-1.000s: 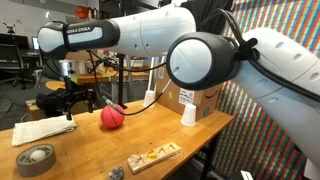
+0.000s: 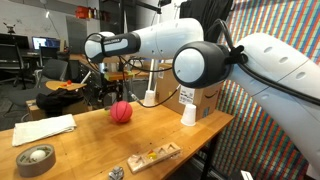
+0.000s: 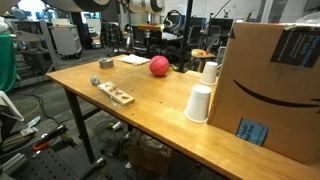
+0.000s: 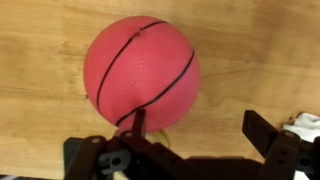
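A red ball (image 2: 121,112) with dark seams rests on the wooden table, towards its back in exterior view 1. It also shows in exterior view 2 as a red ball (image 3: 159,66). From above, the wrist view has the ball (image 4: 140,75) filling its upper left. My gripper is open, its fingers wide apart with bare table showing between them. The left finger overlaps the ball's lower edge in that view; whether they touch I cannot tell.
A white towel (image 2: 43,131) and a roll of tape (image 2: 36,157) lie on the left. In front are a wooden tray (image 2: 154,157) and a small crumpled silver item (image 2: 116,172). White cups (image 3: 197,103) and a large cardboard box (image 3: 275,75) stand at the other side.
Over the last second my arm's end has moved right in exterior view 1, from left of the ball to near it. The ball has moved a little to the right and back.
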